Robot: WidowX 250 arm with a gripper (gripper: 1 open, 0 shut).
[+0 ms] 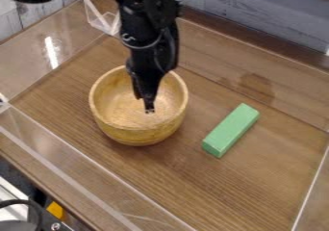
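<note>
A black gripper (144,95) hangs down over the yellow wooden bowl (135,131), its fingers reaching into the upper part of the bowl's opening. It is shut, with nothing visible between its fingers. A green rectangular block (230,131) lies on the wooden table to the right of the bowl, apart from it.
The wooden table (244,187) is bare at the front right and at the back right. A pale wall (264,28) runs along the back, and a clear rim lines the left side. Cables show at the lower left corner.
</note>
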